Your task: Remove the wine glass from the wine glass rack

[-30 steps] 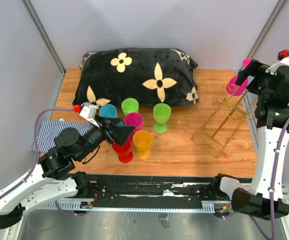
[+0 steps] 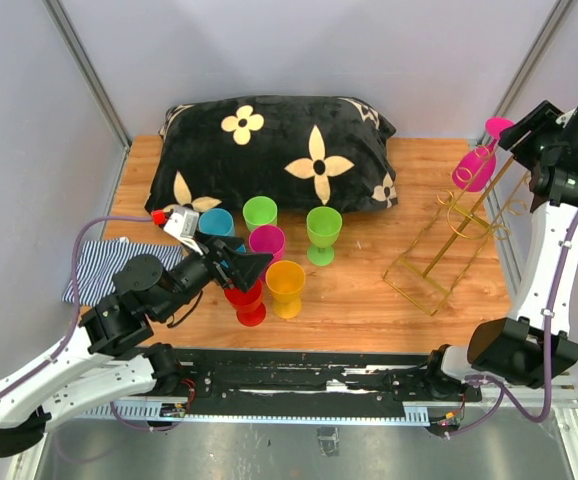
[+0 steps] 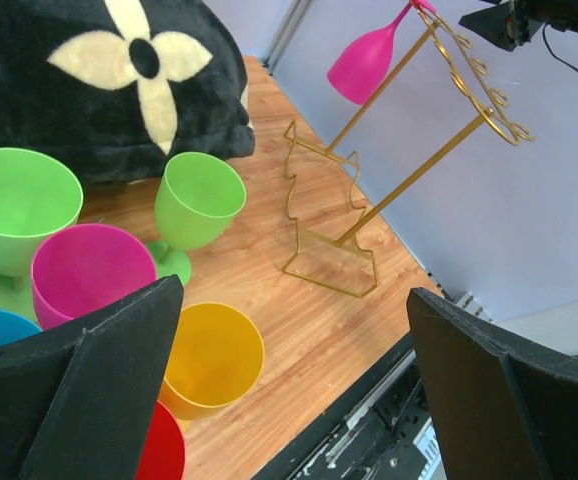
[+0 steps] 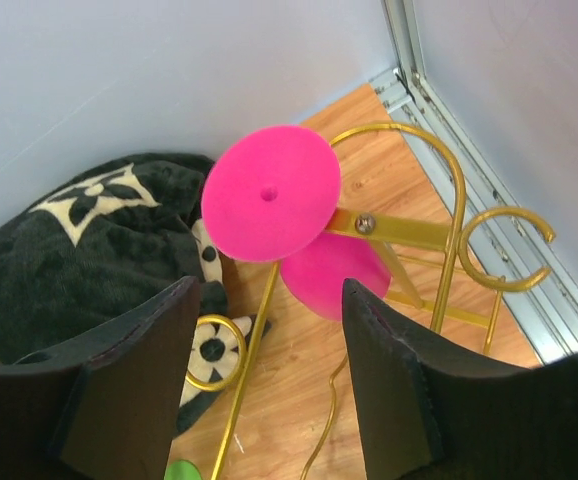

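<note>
A pink wine glass point(image 2: 475, 170) hangs upside down on the gold rack point(image 2: 429, 272) at the right, its round foot point(image 4: 269, 190) on top in the right wrist view. My right gripper point(image 2: 527, 128) is above the rack's top, just right of that foot, with nothing between its fingers; its fingertips point toward the foot in the right wrist view. My left gripper point(image 2: 244, 262) stands open above the group of coloured goblets, holding nothing; in the left wrist view the rack point(image 3: 429, 160) and hanging pink glass point(image 3: 359, 65) show beyond it.
Green point(image 2: 324, 230), blue, pink, yellow point(image 2: 287, 285) and red goblets stand mid-left on the wooden table. A black flowered cushion point(image 2: 269, 160) lies along the back, a striped cloth point(image 2: 99, 270) at the left. Walls close in behind and at the right of the rack.
My right gripper has moved rightward and toward the back, uncovering the pink glass's foot in the top view. The left arm and goblets have not moved.
</note>
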